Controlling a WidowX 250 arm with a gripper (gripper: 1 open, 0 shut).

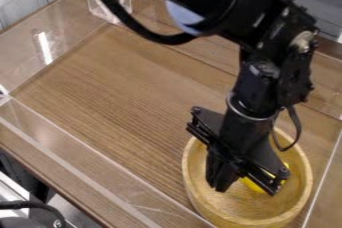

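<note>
My black gripper [230,168] reaches down over a round wooden bowl [214,198] at the lower right of the camera view. Its fingers point down into the bowl and look shut. A yellow object [262,188] lies in the bowl, largely hidden behind the gripper; I cannot see it between the fingertips.
The wooden tray floor [107,102] is clear to the left and behind the bowl. Clear walls edge the tray. A pair of clear triangular brackets [107,4] stands at the back left, and a dark cable lies at the lower left corner.
</note>
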